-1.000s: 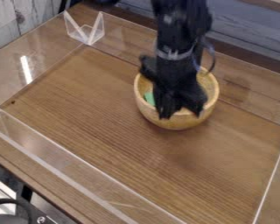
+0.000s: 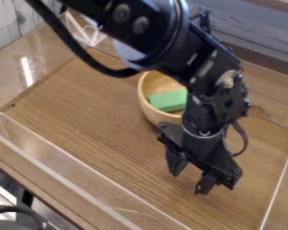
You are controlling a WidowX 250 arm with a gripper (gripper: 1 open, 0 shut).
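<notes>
My gripper [image 2: 189, 171] hangs low over the bare wooden table, in front of and a little right of a yellow-tan bowl [image 2: 151, 88], its fingers open and pointing down. A green block [image 2: 167, 100] lies in the bowl, partly hidden behind my arm. I see nothing between the fingertips.
The wooden table [image 2: 86, 144] is clear to the left and in front. A pale wall panel [image 2: 21, 36] stands at the upper left, and the table's edge runs along the lower left, with dark cables beyond it.
My arm has come down and toward the front from over the bowl to the bare table, uncovering part of the bowl and the green block.
</notes>
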